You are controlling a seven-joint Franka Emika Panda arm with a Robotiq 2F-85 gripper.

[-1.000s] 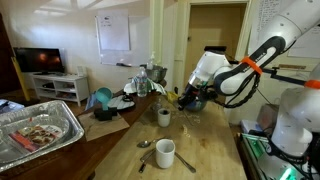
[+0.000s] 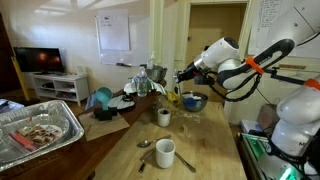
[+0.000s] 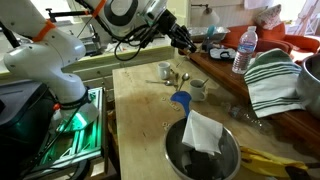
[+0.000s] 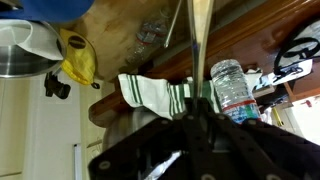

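Note:
My gripper (image 2: 178, 80) hangs above the table's far right part in exterior view 1. Exterior view 2 shows the gripper (image 3: 187, 45) raised above the mugs and clear of the tabletop. In the wrist view, a pale, narrow stick-like object (image 4: 201, 30) runs down from the top edge to the dark fingers, and my gripper appears shut on it. Its full shape cannot be told. On the table are a white mug (image 2: 165, 153) and a second mug (image 2: 164, 117), with a spoon (image 2: 144, 144) close by.
A large metal bowl (image 3: 185, 158) with a white cloth (image 3: 203, 132) stands near a water bottle (image 3: 245, 48) and a striped towel (image 3: 273, 85). A blue spoon (image 3: 181, 99) sticks up out of the metal bowl with the white cloth. A foil tray (image 2: 60, 128) is at left. The wooden table's front holds a white mug and cutlery in exterior view 1.
My gripper has risen from low over the table behind the mugs to well above it. The mugs and the spoon have stayed put.

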